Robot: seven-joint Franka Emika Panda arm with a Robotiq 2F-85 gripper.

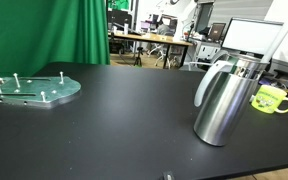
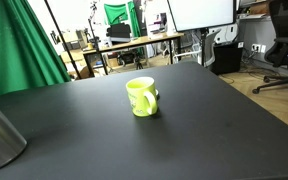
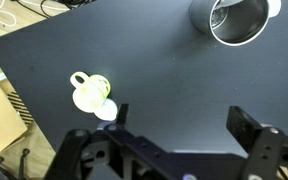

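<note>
In the wrist view my gripper stands open above the dark table, its two black fingers wide apart with only bare tabletop between them. A steel pitcher is upright on the table at the right of exterior view 1, its handle towards the left. The wrist view has the pitcher at the top right, cut off by the edge, with something slim and metallic inside. A yellow-green mug rests on the table; from the wrist it is the pale mug left of the gripper.
A grey metal plate with silvery bolts standing up lies on the table's left side. Cables run past the table edge. The middle of the dark table is clear.
</note>
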